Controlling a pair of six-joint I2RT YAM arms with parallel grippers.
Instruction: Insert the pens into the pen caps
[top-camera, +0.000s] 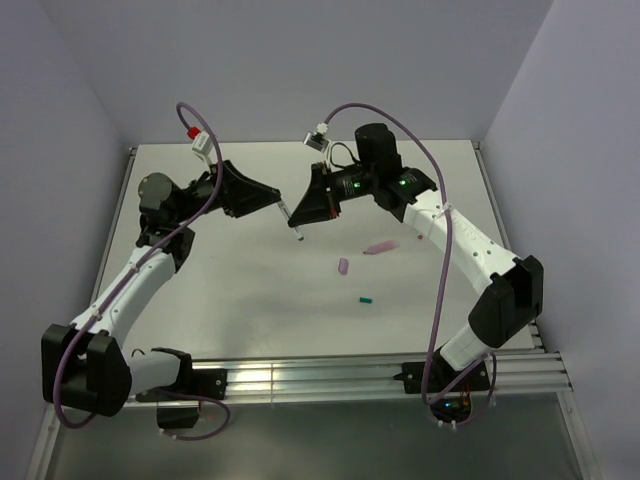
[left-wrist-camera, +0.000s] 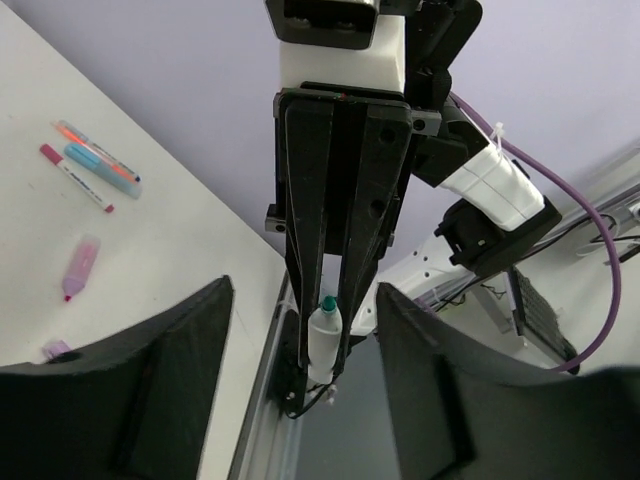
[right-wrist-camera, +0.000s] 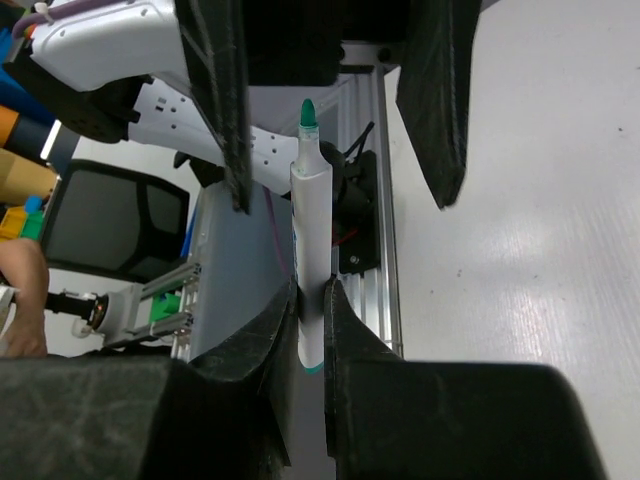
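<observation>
A white pen with a green tip (right-wrist-camera: 312, 220) is held by my right gripper (top-camera: 292, 222), its fingers shut on the barrel. In the right wrist view the pen stands roughly upright, tip out beyond my right fingers. My left gripper (top-camera: 280, 195) is open, one of its fingers on each side of the tip with gaps; in the left wrist view the pen (left-wrist-camera: 324, 340) shows between its spread fingers. On the table lie a green cap (top-camera: 365, 300), a pink cap (top-camera: 343, 266) and a pink pen (top-camera: 381, 247) without its cap.
Toward the table's right side lie a white marker with red ends (left-wrist-camera: 76, 178), a blue pen (left-wrist-camera: 102, 168) and an orange one (left-wrist-camera: 95, 146), mostly hidden by the right arm from above. The left half of the table is clear.
</observation>
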